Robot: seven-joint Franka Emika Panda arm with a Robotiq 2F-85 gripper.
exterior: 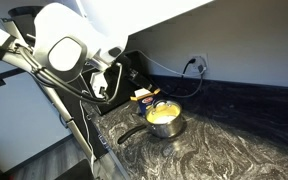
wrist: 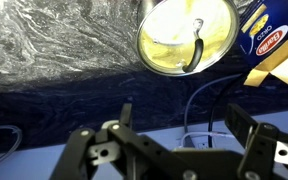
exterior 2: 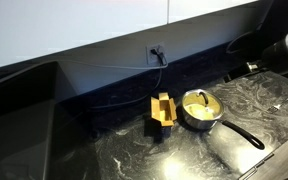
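A small metal pot (exterior: 165,121) stands on the dark marbled counter, with something yellow showing through its glass lid (wrist: 189,30). Its black handle (exterior 2: 242,135) points toward the counter's front edge. Right beside the pot is an open blue box (wrist: 274,30), its cardboard flaps (exterior 2: 162,108) spread. My gripper is open and empty, its two fingers wide apart at the bottom of the wrist view. It hangs above the counter, apart from pot and box; in exterior view 2 it enters from the right.
A wall outlet (exterior: 196,66) with a plugged-in cord sits behind the pot, and cables run along the wall. White cabinets (exterior 2: 104,25) overhang the back. Bare counter (exterior: 249,150) lies to the pot's right in exterior view 1. A dark panel (exterior 2: 19,120) stands at the left in exterior view 2.
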